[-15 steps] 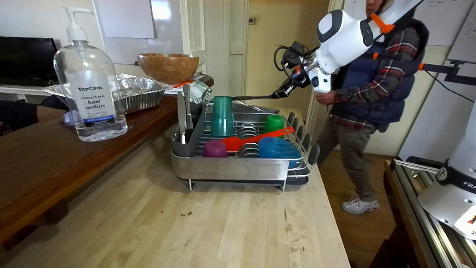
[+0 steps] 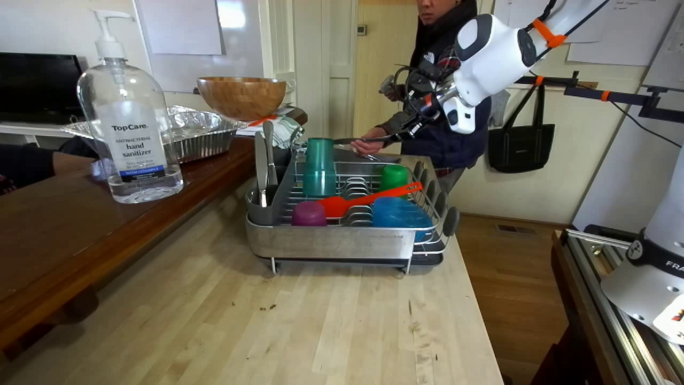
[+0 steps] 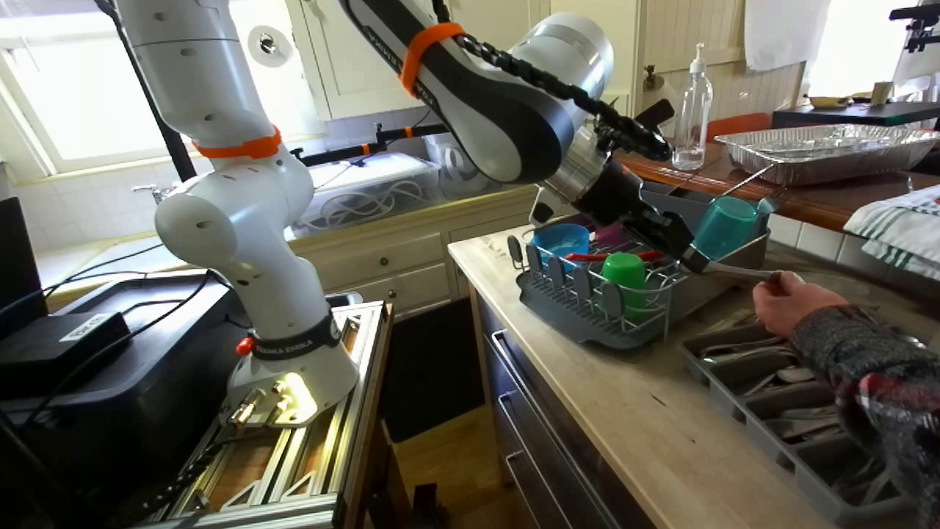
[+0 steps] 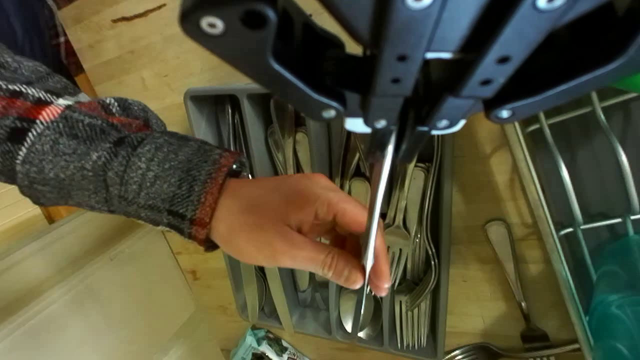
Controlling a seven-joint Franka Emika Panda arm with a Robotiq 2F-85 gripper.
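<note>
A thin metal utensil [image 4: 376, 207] is clamped in my gripper, which is shut on it. It shows edge-on in the wrist view, so I cannot tell its kind. A person's hand [image 4: 282, 225] has thumb and fingers around the utensil's far part. Below lies the grey cutlery tray [image 4: 445, 252], holding forks, spoons and knives in separate compartments. From the other side, exterior view 2 shows my gripper [image 3: 694, 258] just outside the dish rack, with the utensil [image 3: 742, 272] reaching toward the hand [image 3: 797, 304].
The dish rack [image 2: 333, 240] holds a teal cup [image 2: 319, 168], a green cup [image 2: 393, 176], a blue bowl [image 2: 401, 213] and a red spatula [image 2: 368, 199]. A loose fork [image 4: 507, 258] lies on the counter between tray and rack. The person's sleeve [image 4: 114, 156] crosses above the tray.
The person has come from the right to behind my gripper, and a hand has reached out to the utensil. My arm and the rack's contents look unmoved.
</note>
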